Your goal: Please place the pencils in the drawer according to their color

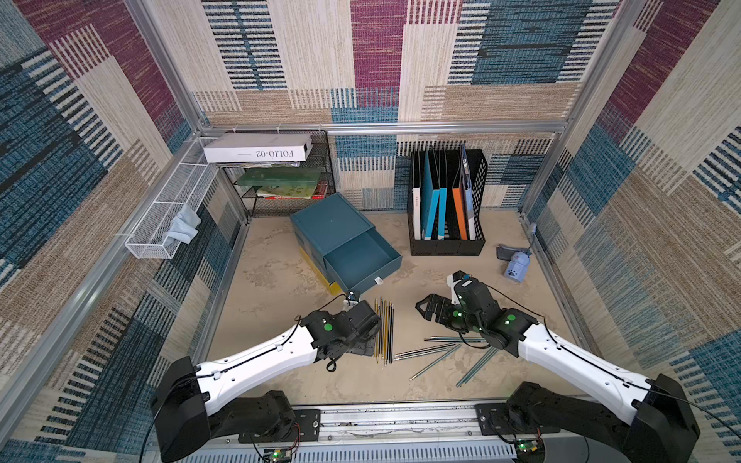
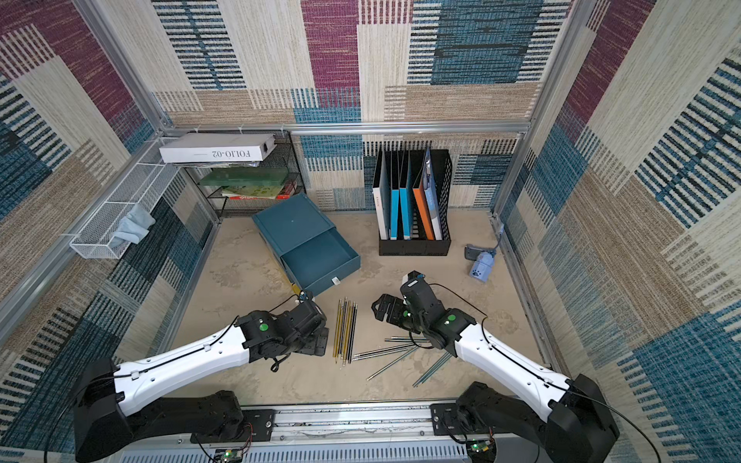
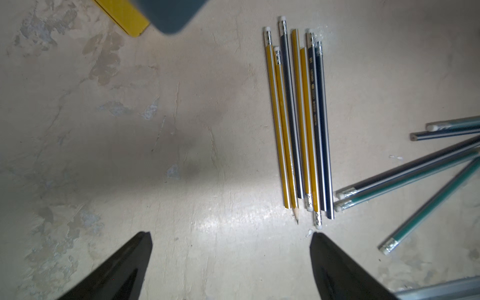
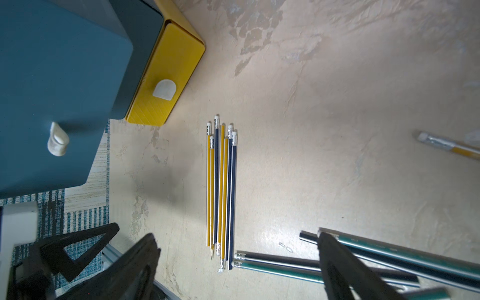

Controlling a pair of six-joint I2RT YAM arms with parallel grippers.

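Note:
A bundle of yellow and dark blue pencils (image 3: 283,125) lies upright in view on the table, with teal and dark pencils (image 3: 427,205) scattered to its right. My open left gripper hangs over the table beside the bundle, nothing between its fingers. My open right gripper is higher up to the right, above the scattered pencils, also empty. Behind the bundle stands a teal drawer unit (image 1: 330,218) with one empty drawer (image 1: 361,258) pulled out. A yellow drawer front (image 4: 185,50) shows low at its side.
A black file organiser (image 1: 446,245) stands at the back right, with a blue-grey object (image 1: 517,266) beside it. Wire shelves (image 1: 281,189) are at the back left, and a white wire basket (image 1: 154,231) hangs on the left wall. The table's left side is clear.

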